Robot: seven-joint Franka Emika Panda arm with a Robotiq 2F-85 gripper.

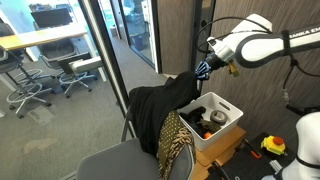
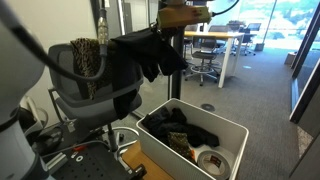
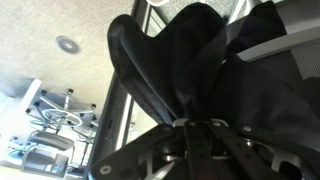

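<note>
A black cloth (image 1: 160, 107) hangs over the back of the grey chair (image 1: 118, 162), and one end of it is drawn up to my gripper (image 1: 203, 71). In the wrist view the black cloth (image 3: 175, 60) runs right up to my gripper, which is shut on it. Exterior view 2 shows the black cloth (image 2: 148, 52) stretched in the air from the chair side to the gripper. Dark fabric hides the fingertips.
Beside the chair, a white bin (image 1: 225, 112) holds dark cloth (image 2: 185, 125), a patterned piece and a roll of tape (image 2: 212, 162). A leopard-print cloth (image 1: 174, 140) drapes over the chair. A red-and-yellow button (image 1: 273, 145) is near the arm's base.
</note>
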